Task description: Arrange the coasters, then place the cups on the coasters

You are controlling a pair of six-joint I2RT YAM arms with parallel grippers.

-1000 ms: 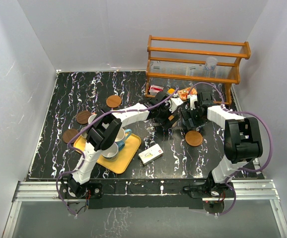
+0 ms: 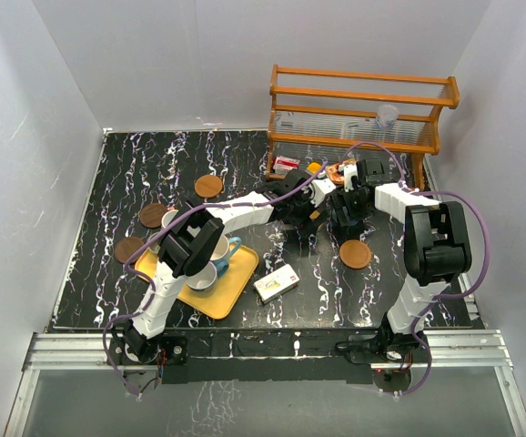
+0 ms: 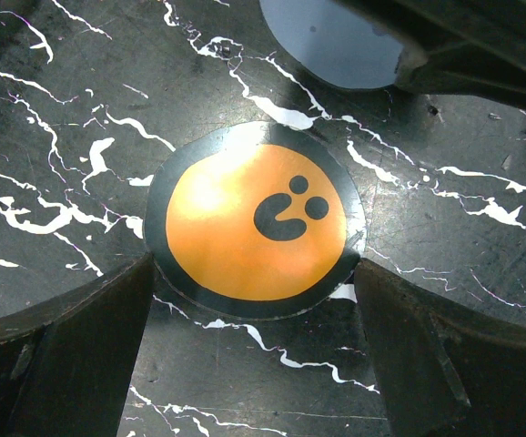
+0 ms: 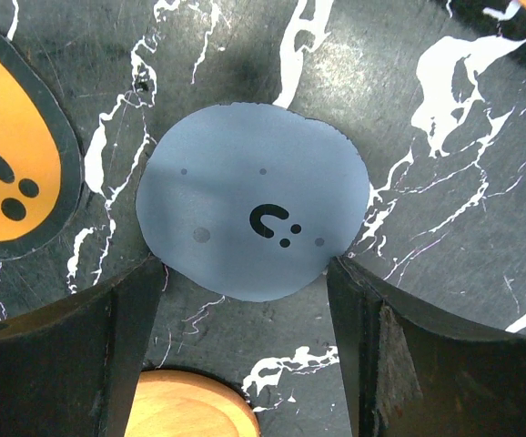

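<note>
An orange disc (image 3: 236,223) with a dark rim and small black mark lies between the separated fingers of my open left gripper. Beside it, a blue-grey disc (image 4: 254,196) with a black mark sits between the fingertips of my right gripper. These fingers stand part open at its near edge; whether they press on it is unclear. From above, both grippers largely hide the discs. A round wooden coaster (image 2: 355,254) lies just in front of the right gripper. Several cups, including a white cup (image 2: 202,277), stand on the yellow tray (image 2: 244,276).
A wooden rack (image 2: 363,92) stands at the back right, holding a clear cup (image 2: 388,115). In front lies a white box (image 2: 276,283). More round brown coasters, one a coaster (image 2: 208,186) at the back, lie on the left. Bare table shows at the front right.
The right arm has shifted slightly left, and its gripper has moved a little toward the rack, away from the wooden coaster. The left arm is practically still.
</note>
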